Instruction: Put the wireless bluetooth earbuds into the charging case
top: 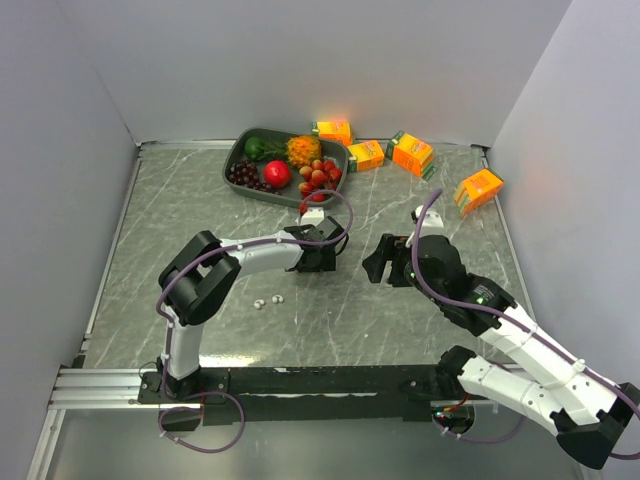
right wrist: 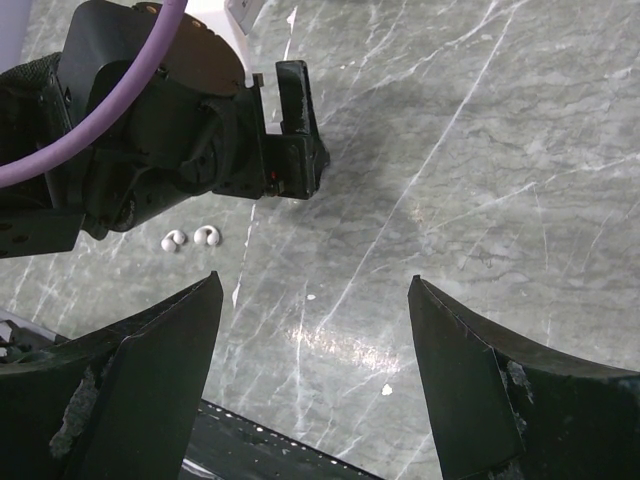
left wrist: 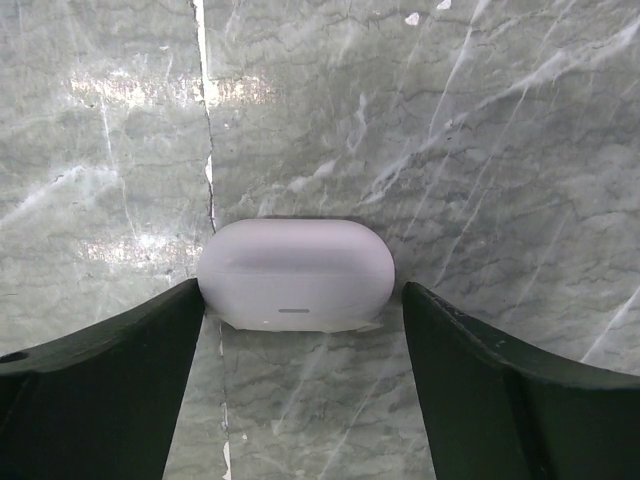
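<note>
The white charging case [left wrist: 295,272] lies on the marble table, its closed lid visible in the left wrist view, between the fingertips of my left gripper; the fingers sit close at both ends, part open, and whether they grip is unclear. In the top view that gripper hides the case. Two white earbuds [top: 259,304] [top: 278,299] lie loose nearer the front. My right gripper hangs open to the right, nothing between its fingers.
A dark tray [top: 242,190] of fruit and vegetables stands at the back, with several orange boxes [top: 410,155] beside it. Grey walls enclose both sides and the back. The table's front middle is clear apart from the earbuds.
</note>
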